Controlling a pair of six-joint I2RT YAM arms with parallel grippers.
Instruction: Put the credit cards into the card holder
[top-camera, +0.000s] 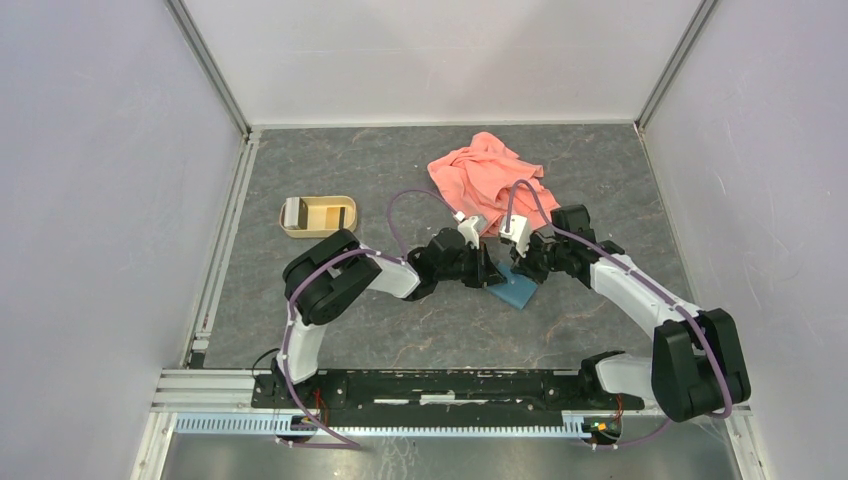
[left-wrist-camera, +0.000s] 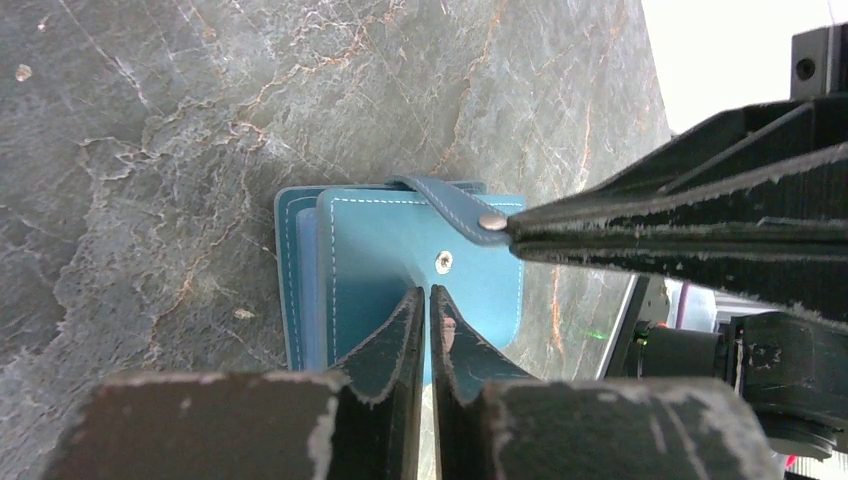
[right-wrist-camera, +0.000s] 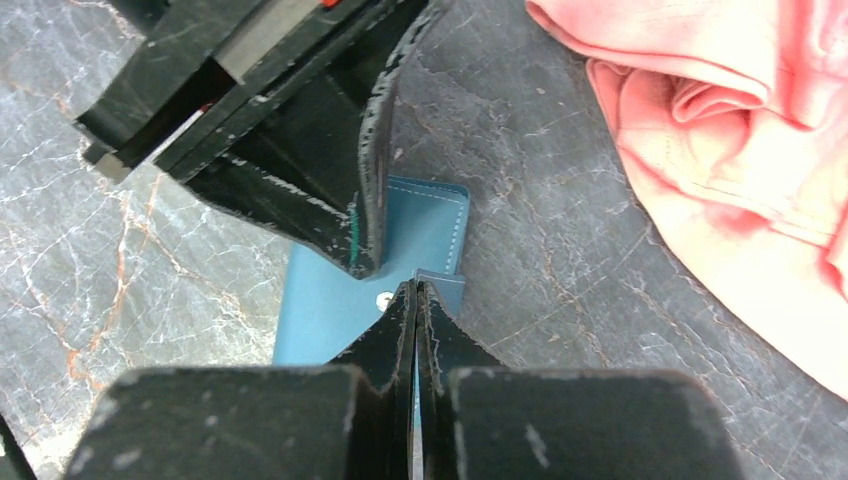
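The blue card holder (top-camera: 514, 292) lies flat on the dark stone table, under both grippers. Over its face, the left gripper is shut but for a narrow gap, with nothing clear to see between its tips. From the other side, the right gripper is shut at the end of the holder's raised strap (left-wrist-camera: 447, 203); the strap's metal stud shows at its tips in the left wrist view. At the far left stands a wooden tray (top-camera: 313, 233) with a silvery box (top-camera: 294, 213) and small flat pieces, perhaps cards, in orange and black.
A crumpled pink cloth (top-camera: 485, 180) spreads behind the grippers and shows close by in the right wrist view. Both grippers crowd together over the holder. Bare table lies between the tray and the cloth, and in front of the holder.
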